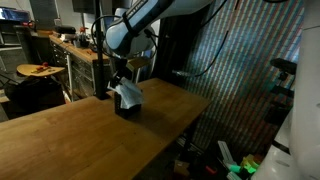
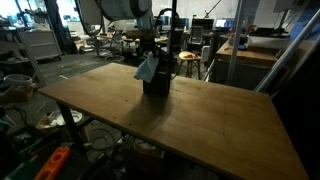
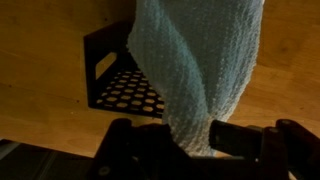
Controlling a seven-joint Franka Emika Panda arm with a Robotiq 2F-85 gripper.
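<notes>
A pale blue-white cloth hangs from my gripper, which is shut on it; the wrist view has the cloth spreading away from the fingers. In exterior view 1 the cloth is at the black box-like holder on the table, partly covering it. Exterior view 2 has the cloth at the left side of the holder. The holder's perforated floor shows beside the cloth in the wrist view. Whether the cloth's lower end is inside the holder or in front of it, I cannot tell.
The wooden table is bare around the holder, with wide free room in front. The table's edge runs along the right in exterior view 1.
</notes>
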